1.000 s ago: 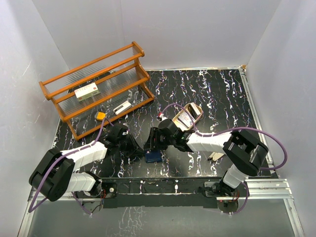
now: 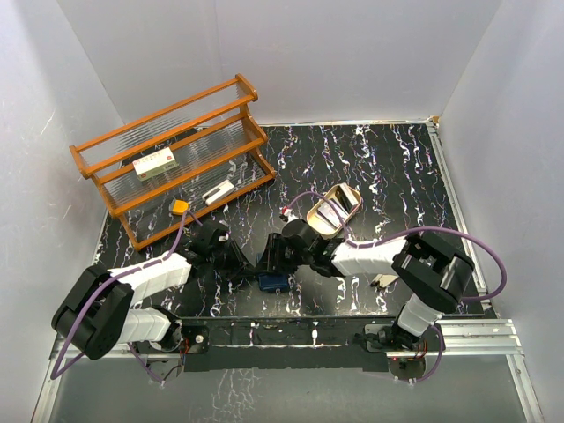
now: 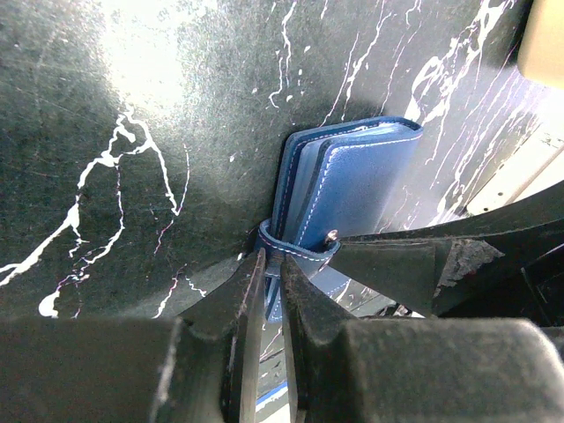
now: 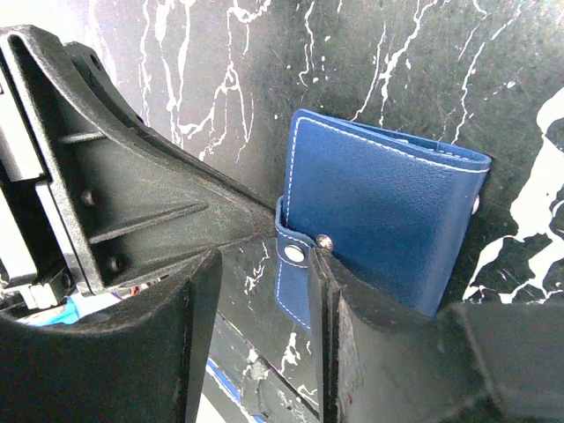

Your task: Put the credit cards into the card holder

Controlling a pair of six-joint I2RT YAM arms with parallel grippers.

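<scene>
A dark blue leather card holder (image 2: 273,281) with a snap strap lies on the marble mat at the front centre; in the right wrist view its flap (image 4: 379,194) fills the middle, and its edge shows in the left wrist view (image 3: 361,176). My left gripper is shut at the strap end. My right gripper sits at the snap strap from the other side, fingers part open; whether the strap is between them is unclear. No card can be clearly identified.
A wooden shelf (image 2: 167,173) with small boxes stands at back left. A tan tray (image 2: 317,220) with flat items is behind my right arm. Pale objects (image 2: 385,280) lie in front of that arm. The back right of the mat is clear.
My right gripper has moved slightly down toward the front, onto the card holder. The left arm has hardly moved.
</scene>
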